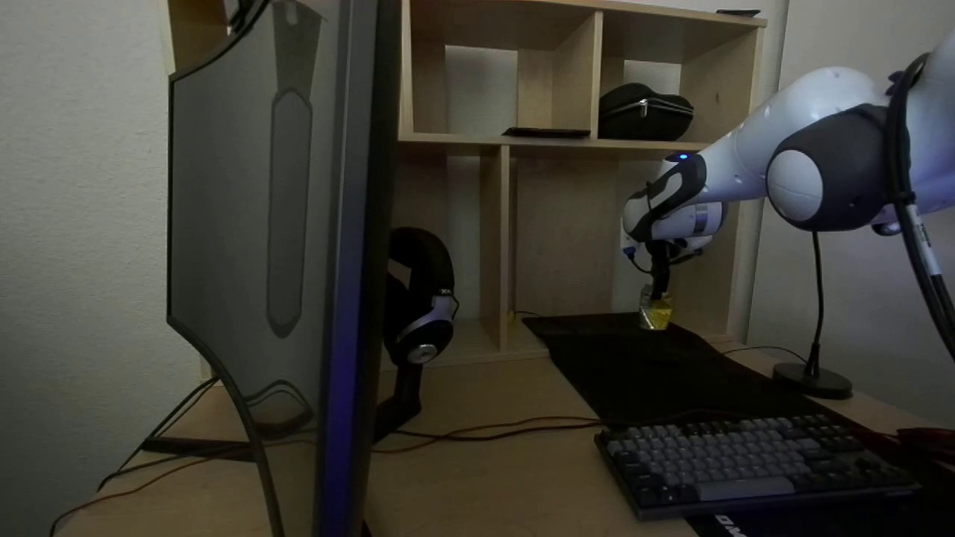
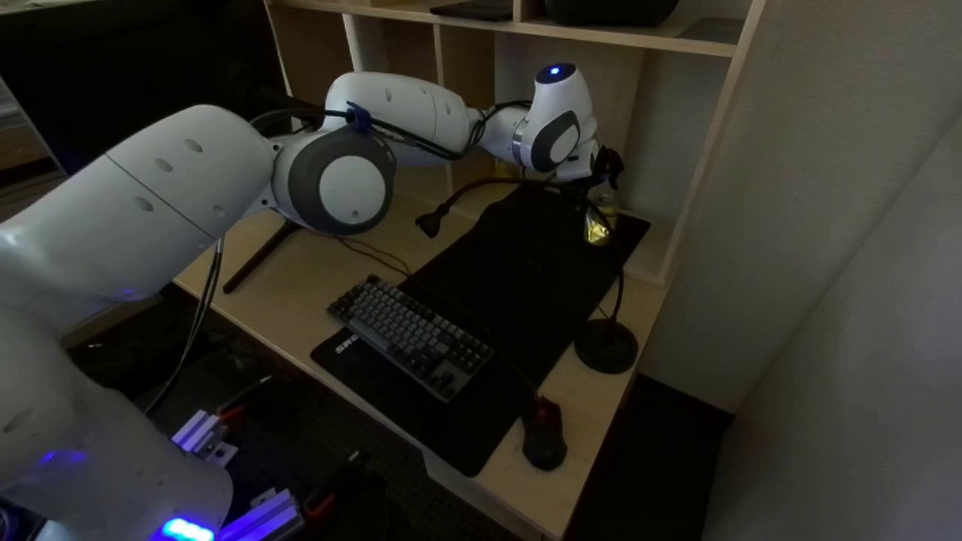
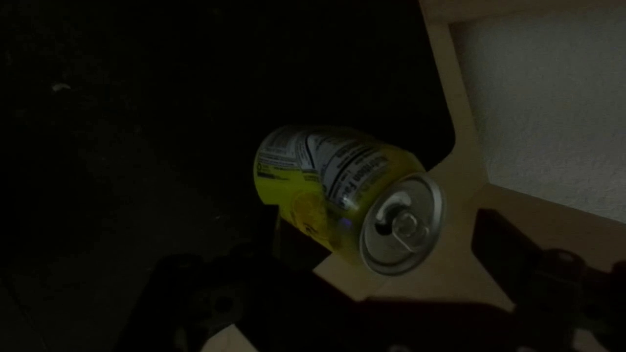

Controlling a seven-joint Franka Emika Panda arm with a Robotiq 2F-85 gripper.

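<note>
A yellow drink can [image 3: 328, 187] with a silver lid stands upright on the dark desk mat, near the mat's far corner by the shelf. Its opened tab and mouth face up toward the wrist camera. My gripper is open, one finger on each side of the can's lid end in the wrist view. In exterior view 1 the dark fingers come down to the can [image 1: 656, 315] and overlap its upper part. Whether either finger touches the can is too dark to tell. The second exterior view shows the can [image 2: 599, 225] just below the gripper.
The wooden shelf [image 1: 573, 140] rises close behind the can. A gooseneck lamp [image 2: 606, 346] stands to the right, its neck arching across the mat. Keyboard [image 2: 410, 332] and mouse [image 2: 543, 434] lie toward the front. A monitor [image 1: 251, 206] and headphones [image 1: 421, 295] are farther left.
</note>
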